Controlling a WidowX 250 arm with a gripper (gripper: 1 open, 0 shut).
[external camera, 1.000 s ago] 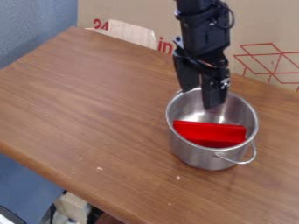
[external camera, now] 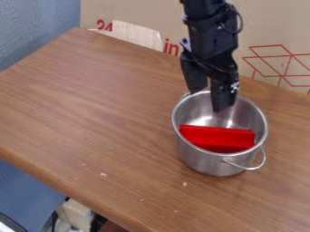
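A silver metal pot (external camera: 218,163) with a wire handle stands on the wooden table at the right. A red rectangular object (external camera: 216,138) lies inside it. My black gripper (external camera: 208,92) points down over the back of the pot, above and behind the red object, with its lower end at about rim height. Whether it is open or shut is hard to make out.
The wooden table (external camera: 85,118) is bare to the left of the pot. A cardboard panel (external camera: 276,50) with red print stands along the back. Blue surfaces lie beyond the table's left edge.
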